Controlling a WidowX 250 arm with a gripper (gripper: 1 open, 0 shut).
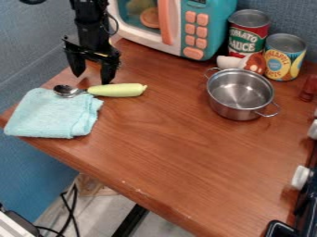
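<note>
My black gripper (93, 63) hangs at the back left of the wooden table, low over it, just above and behind a metal spoon with a thick pale yellow-green handle. Its two fingers appear apart; whether anything is between them is hard to tell at this size. The spoon's bowl lies at the left end of its yellow-green handle, by a folded light blue towel (52, 115) near the table's left edge.
A toy microwave (197, 28) stands at the back, with two cans (247, 32) to its right. A steel pot (239, 95) sits right of centre. A black appliance (297, 213) lines the right edge. The front middle (173, 167) is clear.
</note>
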